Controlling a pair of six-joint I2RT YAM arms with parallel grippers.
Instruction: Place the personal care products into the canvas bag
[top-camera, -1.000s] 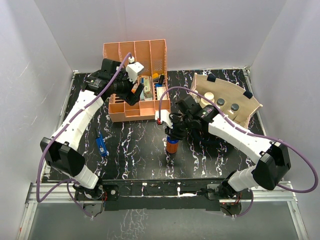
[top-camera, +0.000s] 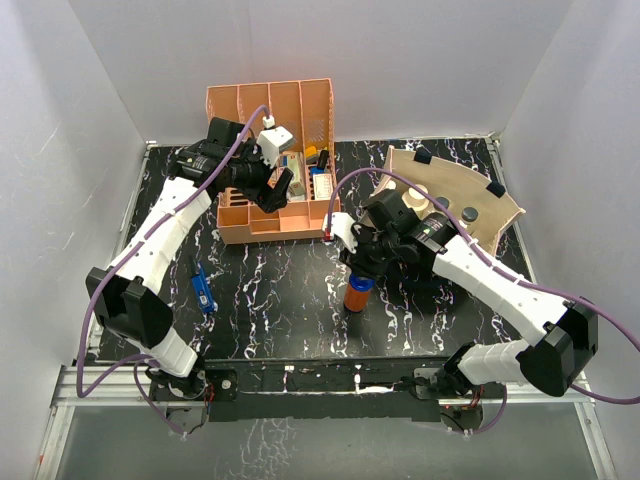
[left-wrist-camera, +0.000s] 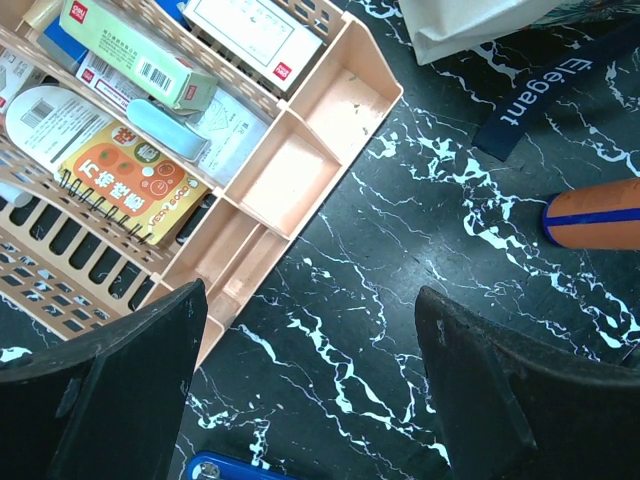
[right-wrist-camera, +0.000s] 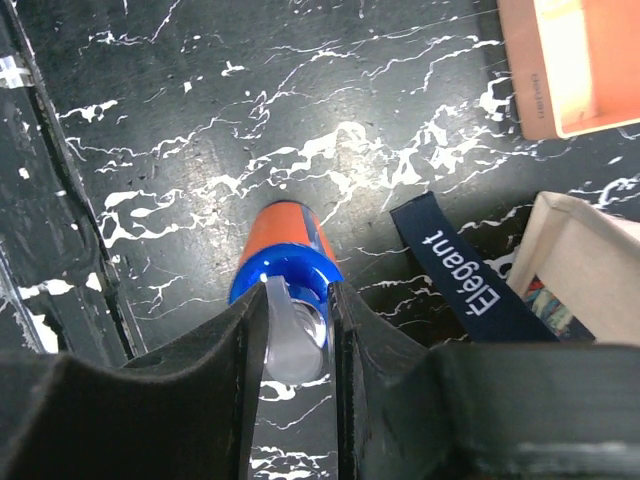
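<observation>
An orange bottle with a blue cap (top-camera: 357, 295) stands on the dark marble table. My right gripper is over it, part open, its fingertips at the cap, where a pale nozzle shows; whether it grips is unclear. The beige canvas bag (top-camera: 460, 188) at the right holds several bottles (top-camera: 470, 215), partly hidden by the right arm; its "Elegant" strap (right-wrist-camera: 450, 260) lies beside the orange bottle. My left gripper is open above the front edge of the pink organizer, with nothing between its fingers.
The pink organizer (top-camera: 255, 230) with boxes and stationery stands at the back left. A blue tool (top-camera: 201, 289) lies on the table's left. The front middle of the table is bare. Walls enclose the back and sides.
My right gripper has moved a little right and up, and more of the orange bottle shows beneath it. The left arm has barely moved.
</observation>
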